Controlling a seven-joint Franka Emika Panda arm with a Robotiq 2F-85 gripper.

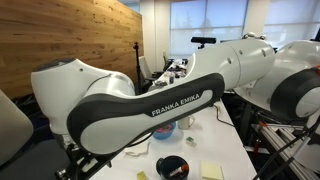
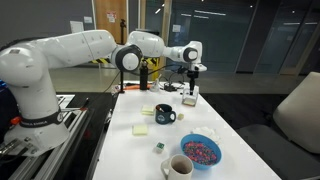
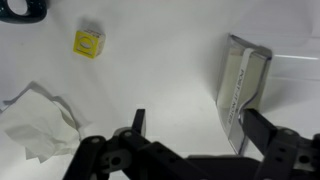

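Observation:
In the wrist view my gripper stands open, its dark fingers wide apart over bare white table. A flat, pale grey-and-white packet with dark edges (image 3: pixel 243 75) lies by the right finger, which covers part of its near end; whether they touch I cannot tell. A small yellow block (image 3: pixel 88 43) sits up and to the left. White crumpled paper or cloth (image 3: pixel 40 123) lies at the left. In exterior view 2 the gripper (image 2: pixel 190 91) is small at the table's far end. The arm hides it in exterior view 1.
A black mug (image 2: pixel 173 113) stands mid-table near pale yellow notes (image 2: pixel 140 129). Closer to that camera are a blue bowl (image 2: pixel 200 152) with small reddish pieces, a white mug (image 2: pixel 178 170) and a small greenish block (image 2: pixel 158 147). A grey-beige chair with a dark seat (image 2: pixel 284 138) borders the table's right side.

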